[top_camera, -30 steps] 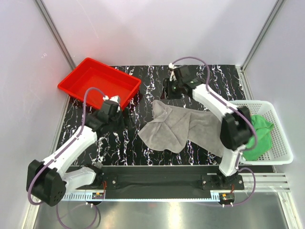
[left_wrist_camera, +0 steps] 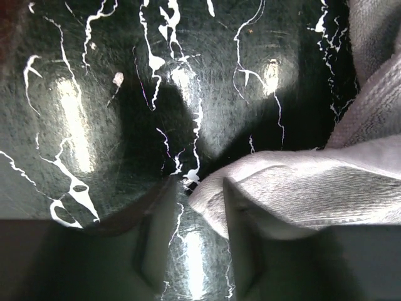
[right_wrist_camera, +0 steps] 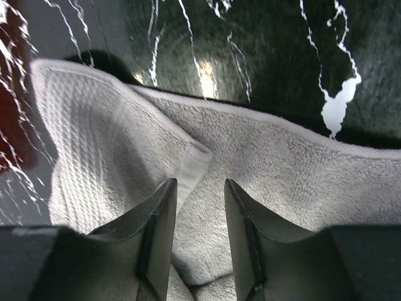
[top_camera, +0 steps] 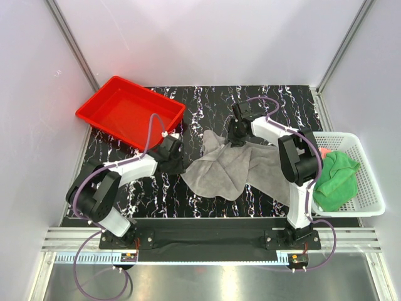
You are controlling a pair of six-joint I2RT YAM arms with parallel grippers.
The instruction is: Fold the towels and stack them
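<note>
A grey towel lies rumpled and spread over the black marble table, with folds at its upper left. My left gripper is low at the towel's left corner, part open, that corner between and under its fingertips. My right gripper is part open just over a folded-over flap near the towel's upper edge; nothing is clearly held in it.
A red bin stands at back left. A white basket with a green towel and some pink cloth is at the right. Bare table shows along the back.
Both arms have come down onto the grey towel, the left moving right to its left corner, the right moving down and right to the upper folds.
</note>
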